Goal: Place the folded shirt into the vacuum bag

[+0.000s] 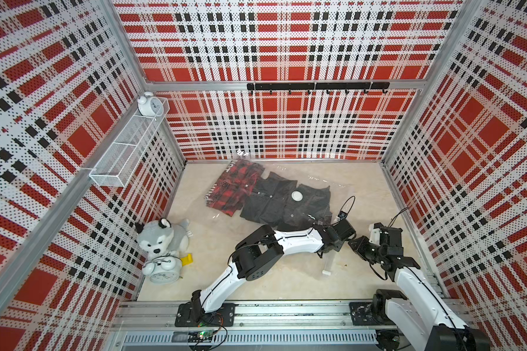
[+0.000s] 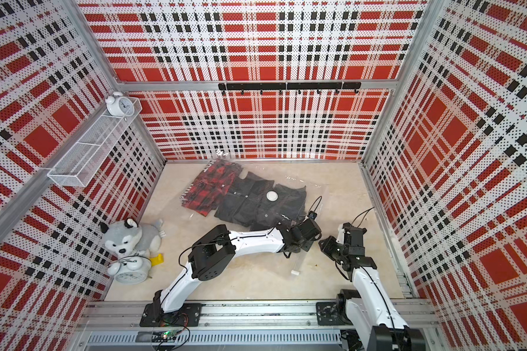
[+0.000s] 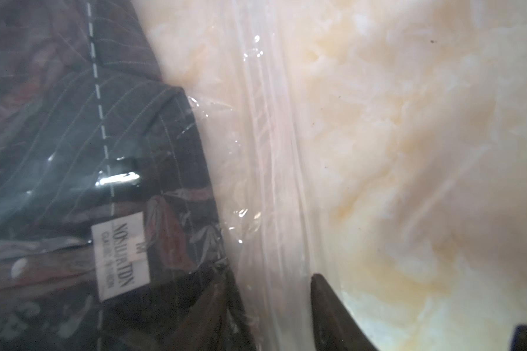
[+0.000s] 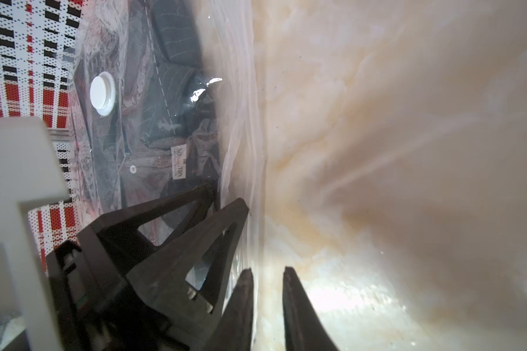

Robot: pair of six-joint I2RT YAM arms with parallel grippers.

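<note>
The clear vacuum bag (image 3: 275, 146) lies flat on the table with dark grey folded clothing (image 1: 310, 207) and red plaid cloth (image 1: 234, 187) under or inside its film. A round white valve (image 2: 271, 196) sits on it. My left gripper is low over the bag's zipper strip beside the labelled dark cloth, fingers apart with no grasp visible. My right gripper stands open at the bag's right edge, close beside the left gripper, nothing visible between its fingers.
A plush husky (image 1: 158, 237), a white alarm clock (image 1: 162, 270) and a yellow object (image 1: 186, 259) stand at the left. A wire basket (image 2: 87, 155) hangs on the left wall. The table's right part is mostly clear.
</note>
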